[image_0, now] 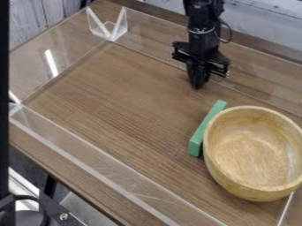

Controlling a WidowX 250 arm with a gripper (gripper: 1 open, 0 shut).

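My black gripper [199,74] hangs over the back centre of the wooden tabletop [112,115], pointing down with its tip low over the wood; it looks shut, and nothing shows between its fingers. A green bar [206,128] lies at the right front, beside a large tan bowl [250,154] that takes up the lower right corner.
A white wire-like shape [108,19] stands near the back left edge. The left and middle of the table are otherwise clear. A dark rounded object sits at the bottom left corner, off the table.
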